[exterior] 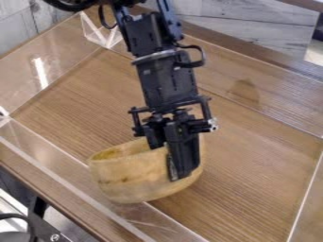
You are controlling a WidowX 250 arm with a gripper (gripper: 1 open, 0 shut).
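A wooden bowl (pixel 136 180) is at the front centre of the camera view, tilted, with my black gripper (pixel 179 161) shut on its right side. The gripper's body covers part of the bowl's inside, and its fingertips are hard to make out against it.
The wooden table (pixel 252 180) is bare to the right, and a small clear object stands at the back left. Pale edging runs along the front left and the right side. A marbled white wall (pixel 265 24) stands at the back, and a dark cable lies at the bottom left corner.
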